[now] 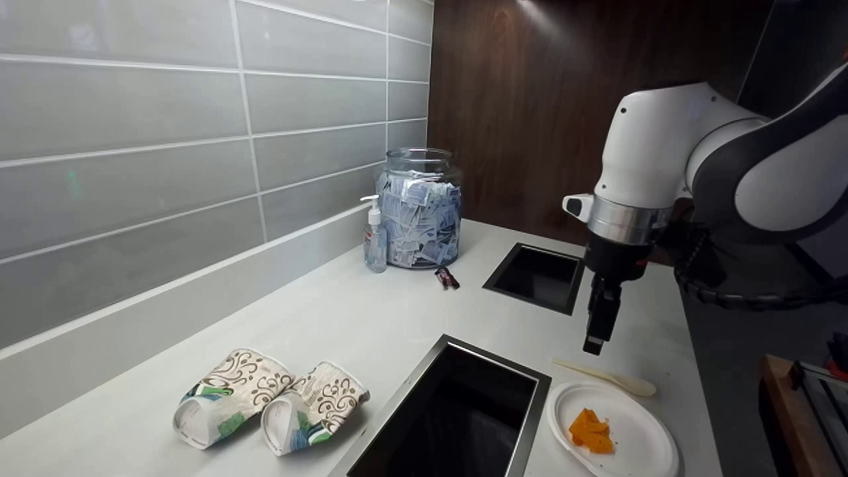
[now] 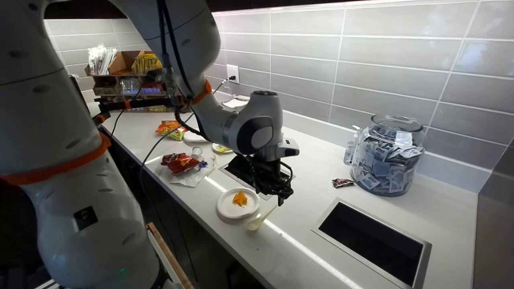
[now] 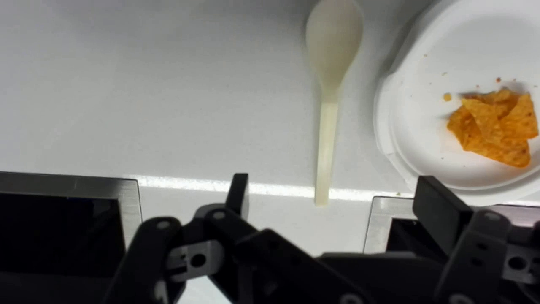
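Observation:
Open and empty, my gripper hangs above the counter, its two fingers wide apart in the wrist view. A pale spoon (image 3: 328, 121) lies on the counter below, its handle end seen between the fingers and its bowl pointing away from them. Beside the spoon is a white plate (image 3: 430, 152) bearing a small heap of orange chips (image 3: 493, 126) and some crumbs. In exterior view 1 the gripper (image 1: 593, 348) is above and behind the spoon (image 1: 612, 377), apart from it.
Two dark framed panels (image 1: 449, 413) (image 1: 536, 277) are set into the counter. A glass jar of packets (image 1: 421, 218), a pump bottle (image 1: 375, 242) and a small wrapper (image 1: 446, 278) stand toward the wall. Two patterned cups (image 1: 238, 393) lie on their sides. A red bag (image 2: 179, 163) lies beyond the plate.

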